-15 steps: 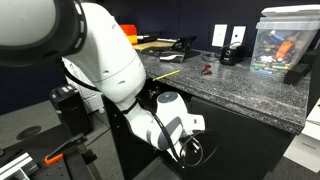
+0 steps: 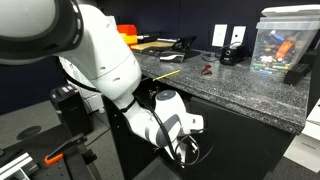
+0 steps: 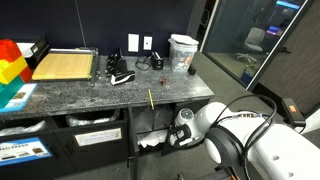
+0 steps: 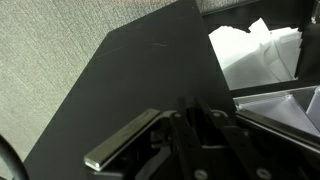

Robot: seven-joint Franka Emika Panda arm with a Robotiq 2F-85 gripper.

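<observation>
In the wrist view my gripper comes in from the bottom edge, its dark fingers drawn together over a flat black panel (image 4: 150, 65). What sits between the fingertips is too dark to make out. Alongside the panel lies an open drawer with crumpled white material (image 4: 255, 52) and a clear plastic tray (image 4: 290, 108) in it. From exterior view 1, the white arm (image 2: 110, 70) reaches down in front of the counter, and its wrist and cable cover most of the gripper. Exterior view 2 shows the arm (image 3: 205, 120) low beside the open drawer (image 3: 150, 138).
Above the arm runs the speckled countertop (image 2: 235, 85), a hard edge close by. It carries a clear bin (image 2: 282, 48), a yellow pencil (image 2: 167, 75) and small dark items. Grey carpet (image 4: 60, 40) shows past the panel. A loose cable (image 2: 205, 150) loops around the wrist.
The wrist and its cable have shifted slightly. The counter and the things on it look the same.
</observation>
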